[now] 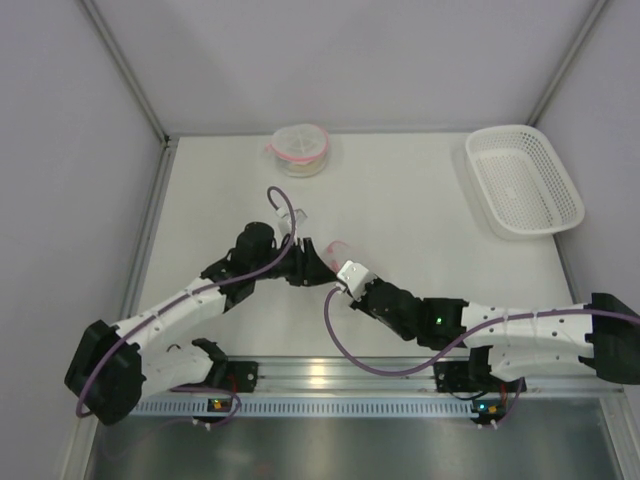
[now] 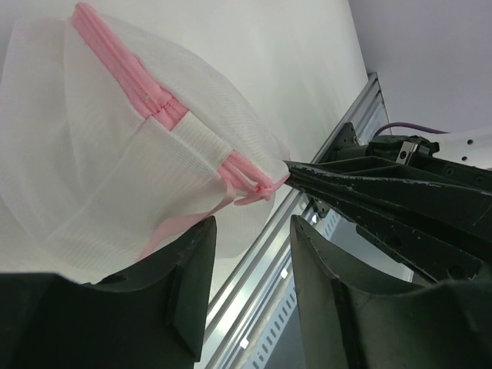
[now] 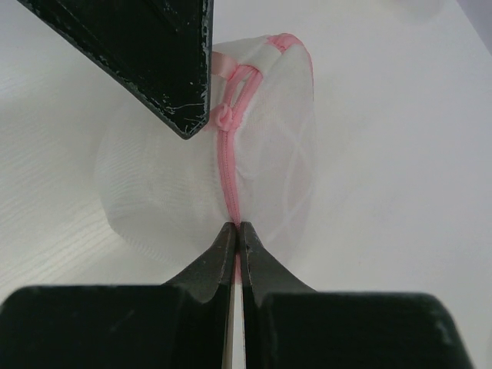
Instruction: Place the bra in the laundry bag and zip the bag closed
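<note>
The white mesh laundry bag with its pink zipper fills much of the left wrist view. In the top view only a pink-edged bit of the bag shows past the arms. My right gripper is shut on the pink zipper tape at the bag's end, and the tape runs down between its fingertips. Close by, my left gripper stands open, with a pink strap hanging near its left finger. A small pink zipper pull shows above the right fingertips. No bra can be made out.
At the back of the table stands a round white item with pink trim. A white perforated basket sits at the back right. The table between them is clear. Both grippers are very close together.
</note>
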